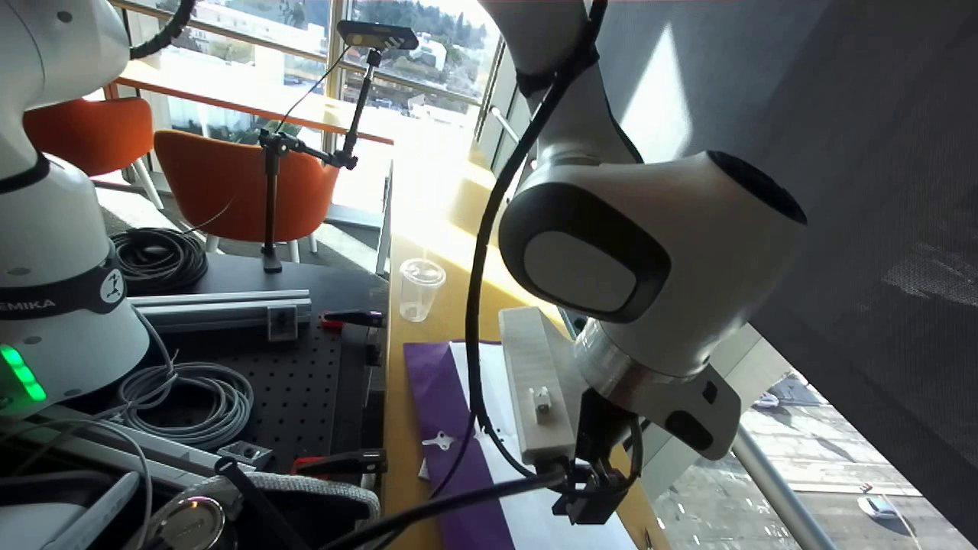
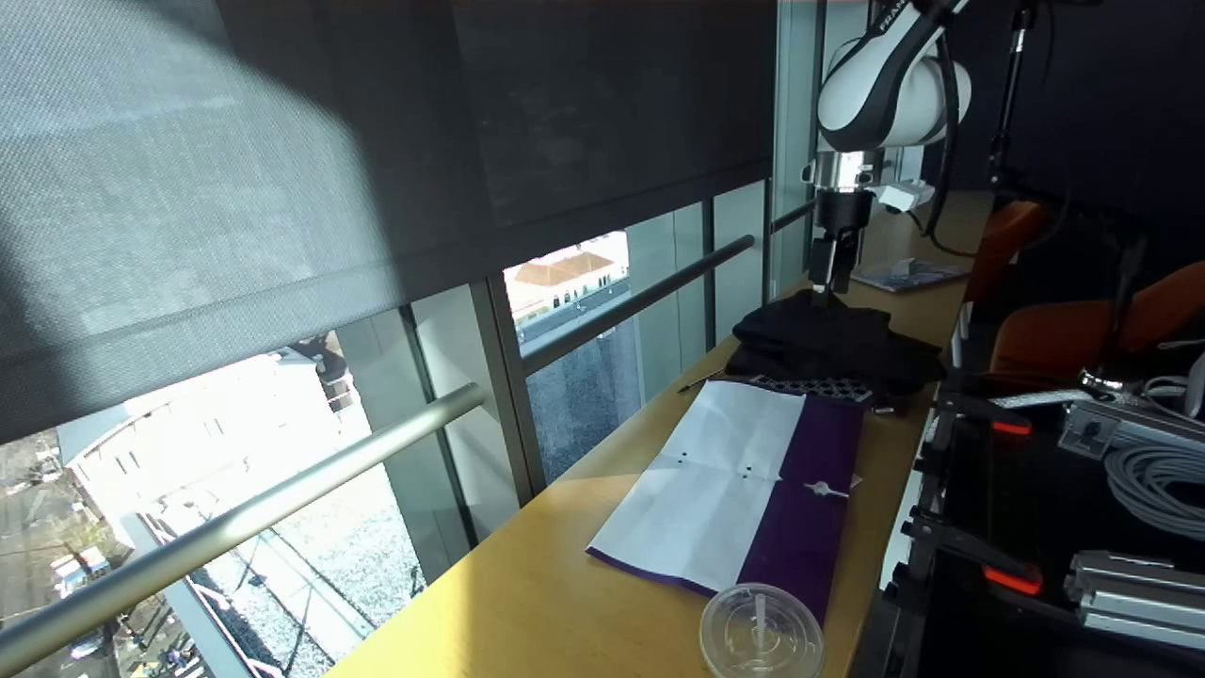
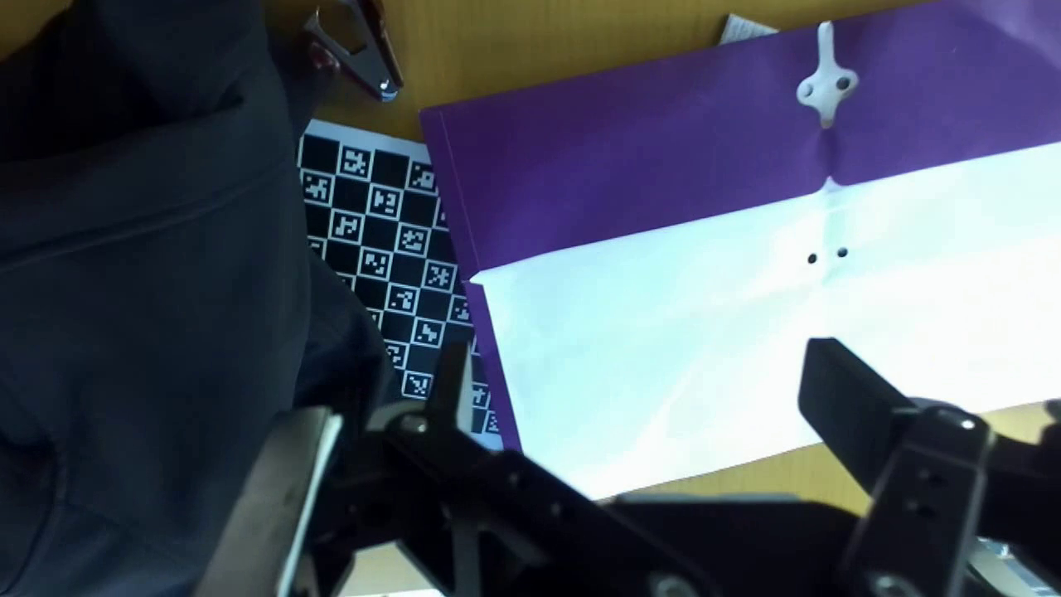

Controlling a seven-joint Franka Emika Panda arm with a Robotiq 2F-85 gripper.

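My gripper stands open, its fingers wide apart and nothing between them. In the wrist view the left finger overlaps the checkered board's edge, and the right one appears over the white part of a purple-and-white folded sheet. A small silver piece lies on the sheet's purple band. Exterior view 2 has the gripper just above a heap of black cloth; whether they touch is unclear. The cloth fills the wrist view's left side. In exterior view 1 the arm hides part of the sheet.
A clear lidded cup stands at the sheet's far end in exterior view 1. The checkered board lies partly under the cloth. Window rails line one long side of the table; a black workbench adjoins the other.
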